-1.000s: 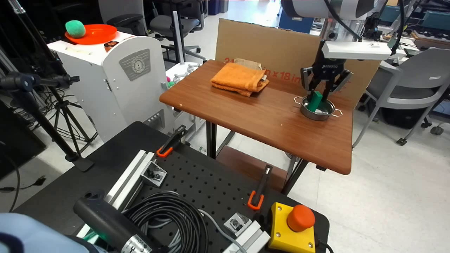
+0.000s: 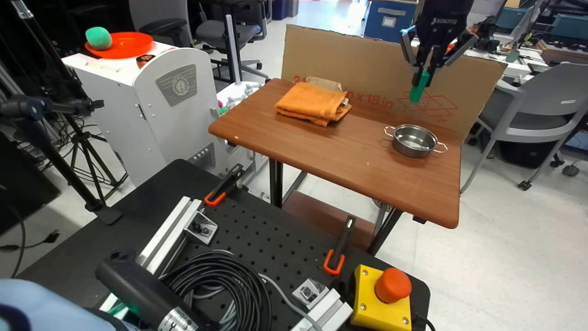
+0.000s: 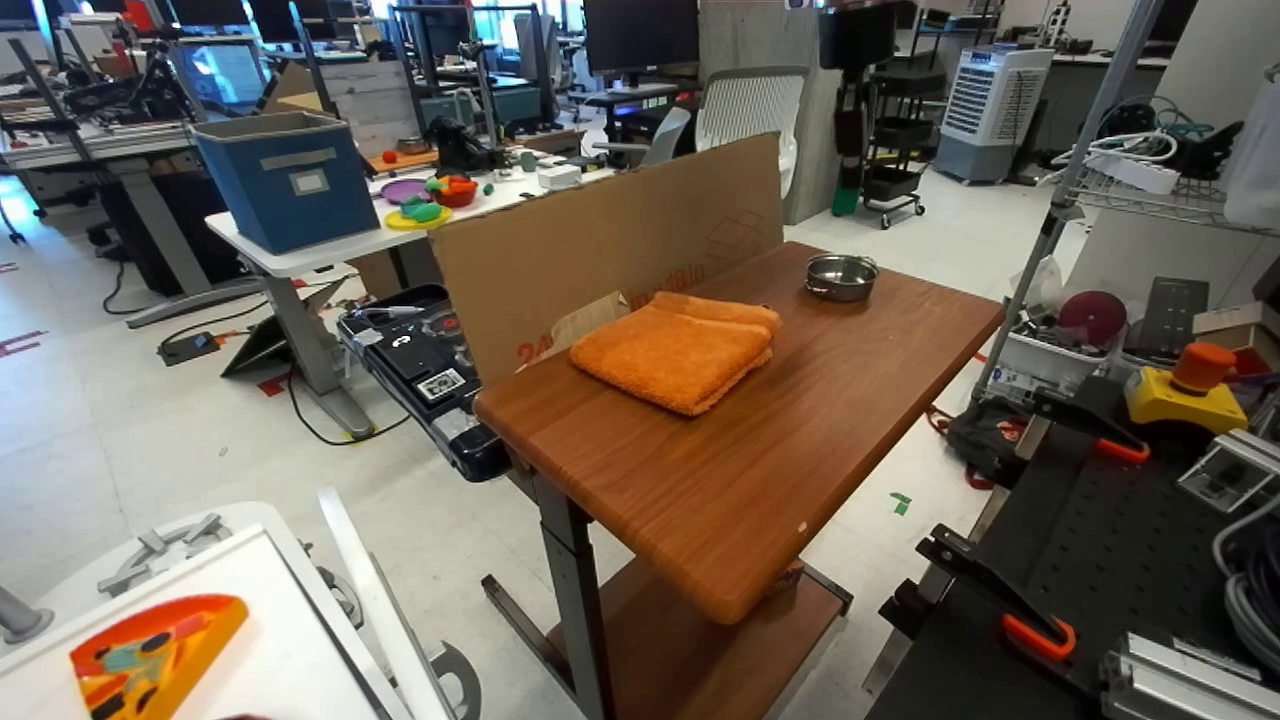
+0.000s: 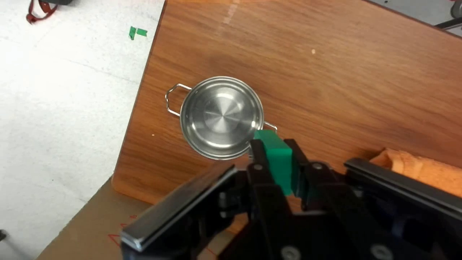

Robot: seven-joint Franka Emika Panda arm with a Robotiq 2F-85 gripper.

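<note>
Shut on a green block (image 2: 420, 88), my gripper (image 2: 423, 75) hangs well above the table's far right part. The wrist view shows the same green block (image 4: 278, 162) pinched between the two black fingers of the gripper. Below it a small steel pot (image 2: 414, 140) with two wire handles stands upright on the wooden table. From above, the pot (image 4: 222, 117) looks empty, though the block hides a bit of its edge by one handle. At the upper edge of the second exterior view, the green block (image 3: 846, 200) hangs beyond the cardboard.
A folded orange towel (image 2: 314, 103) lies on the table, left of the pot. An upright cardboard sheet (image 2: 353, 69) borders the table's back edge. The table's front half (image 2: 330, 149) is bare.
The gripper has risen from the pot, lifting the green block out of it and high above the table. Pot and towel have stayed in place.
</note>
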